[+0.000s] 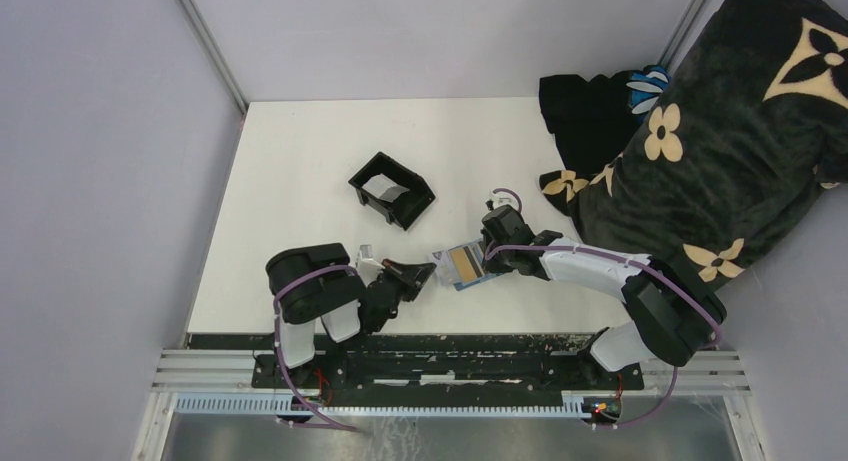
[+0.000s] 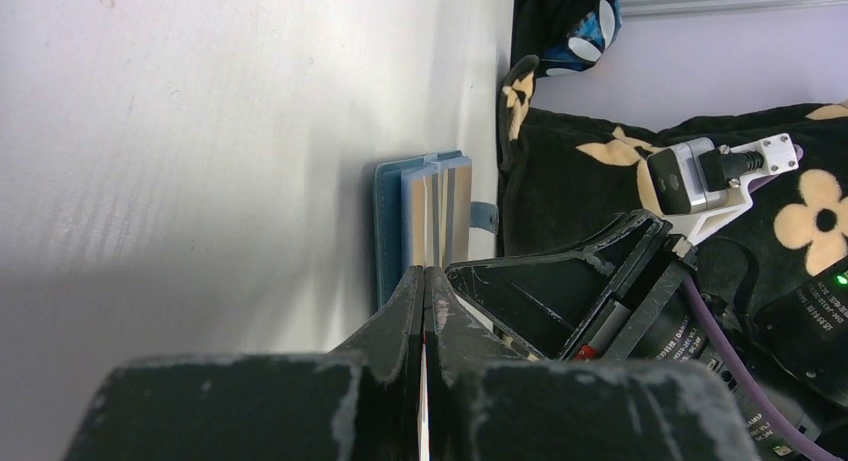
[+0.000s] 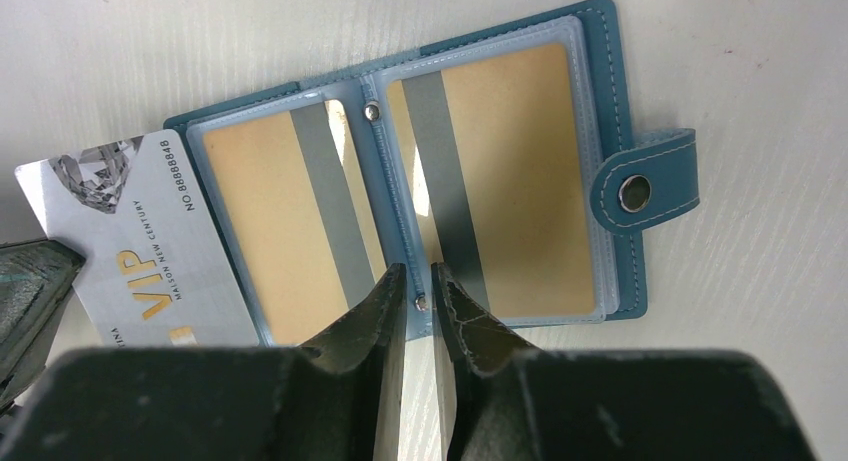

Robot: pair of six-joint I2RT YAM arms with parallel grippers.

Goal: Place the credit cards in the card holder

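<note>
The blue card holder (image 1: 468, 283) lies spread open on the table, a gold card with a grey stripe (image 3: 530, 161) in its right clear sleeve and another gold card (image 3: 270, 201) in the left one. A silver VIP card (image 3: 150, 231) overlaps the holder's left edge; whether its end is inside a sleeve cannot be made out. My left gripper is shut on the card's outer edge, seen thinly between the fingers. Over the holder's spine, my right gripper stands slightly open, a narrow gap between its fingertips. Whether it touches the spine is unclear.
Behind the left gripper sits a black open box (image 1: 412, 206) with pale cards (image 1: 384, 188) inside. A dark flowered blanket (image 1: 700, 171) covers the right side. Bare table lies at the left and back. The holder's strap (image 3: 650, 186) sticks out to its right.
</note>
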